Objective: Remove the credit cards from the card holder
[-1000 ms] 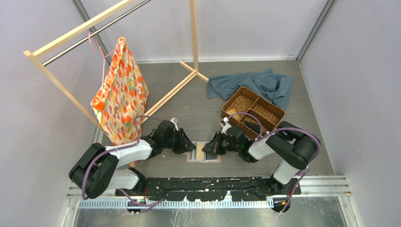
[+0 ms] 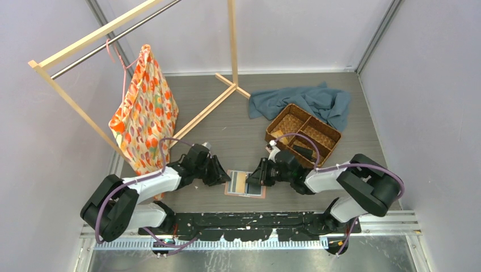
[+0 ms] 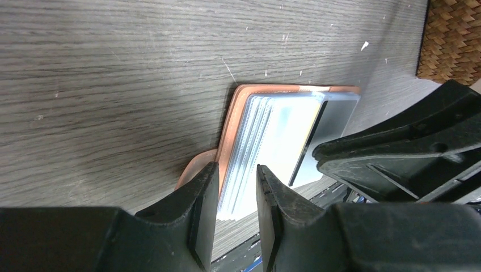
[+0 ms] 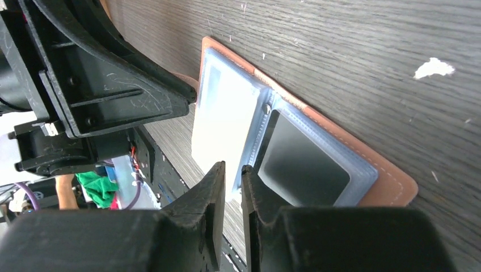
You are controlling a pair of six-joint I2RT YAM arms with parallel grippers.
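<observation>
The card holder lies opened flat on the table, tan-edged with clear sleeves; a pale card and a dark card show inside. My left gripper is part open over the pale side's left edge, with nothing visible held between its fingers. My right gripper is slightly open above the middle of the holder, at the border of pale and dark cards, its fingertips close to the sleeves. Whether either touches the holder I cannot tell.
A woven basket sits behind the right arm, with a blue cloth beyond it. A wooden rack with a patterned fabric bag stands at left. Bare table lies behind the holder.
My right arm has shifted slightly right and its upper links have swung toward the front. The left gripper has moved slightly, and the holder sits a little differently.
</observation>
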